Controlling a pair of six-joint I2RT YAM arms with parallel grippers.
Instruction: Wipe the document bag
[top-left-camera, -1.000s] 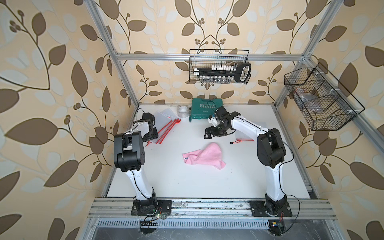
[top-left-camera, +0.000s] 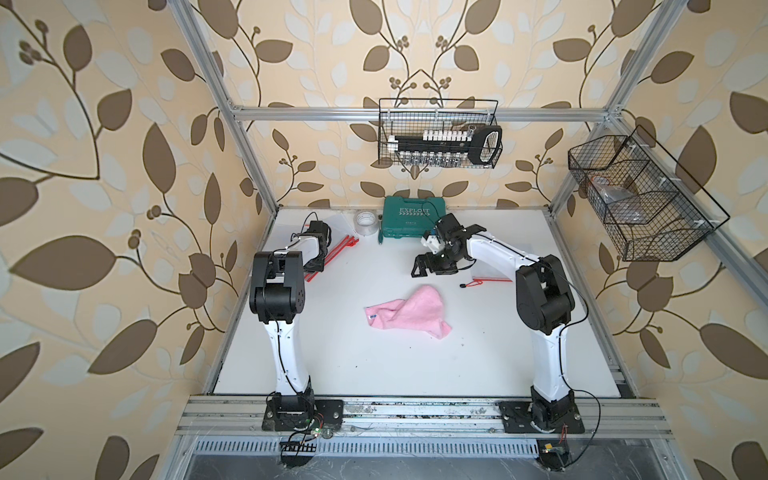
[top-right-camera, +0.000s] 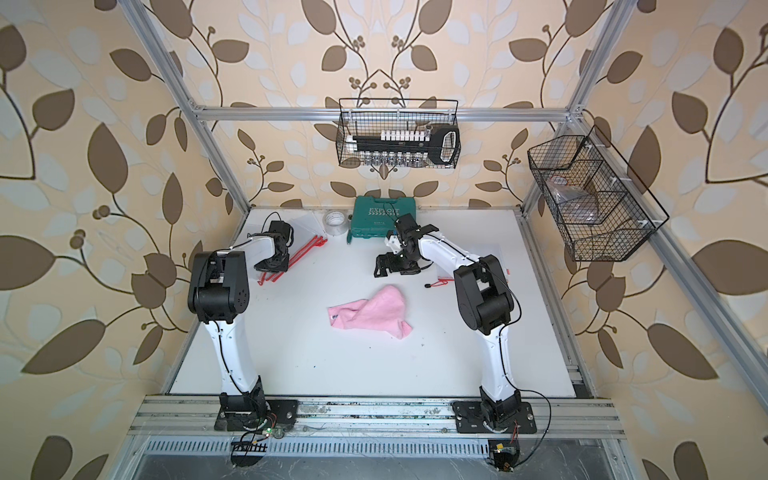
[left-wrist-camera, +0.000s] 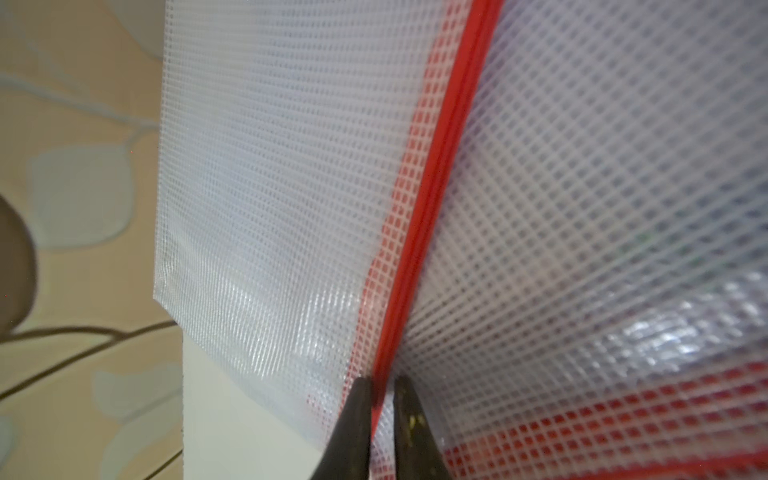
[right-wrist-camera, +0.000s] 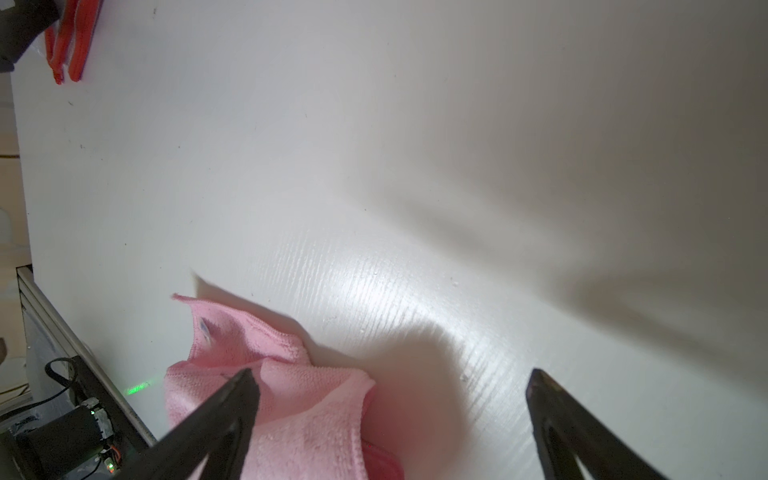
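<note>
The document bag (left-wrist-camera: 272, 176), translucent mesh with red zipper bands, is at the back left of the table. My left gripper is over it, its fingertips close together at one red band (left-wrist-camera: 428, 192), which runs into the narrow gap between them. Whether they grip the band cannot be made out. Much of the bag is hidden under the left arm in the top views. A pink cloth (top-left-camera: 412, 313) lies crumpled mid-table. My right gripper stands open above the table behind the cloth, nothing between its fingers.
A green case (top-left-camera: 413, 217) and a roll of tape (top-left-camera: 366, 223) stand at the back. By the right arm lies a thin red item (top-left-camera: 488, 281) with a dark tip. The front of the table (top-left-camera: 400, 372) is clear.
My left gripper has shifted right and slightly farther back over the bag, covering more of it. The bag's red bands have moved a little. The right arm has barely moved; the cloth is unchanged.
</note>
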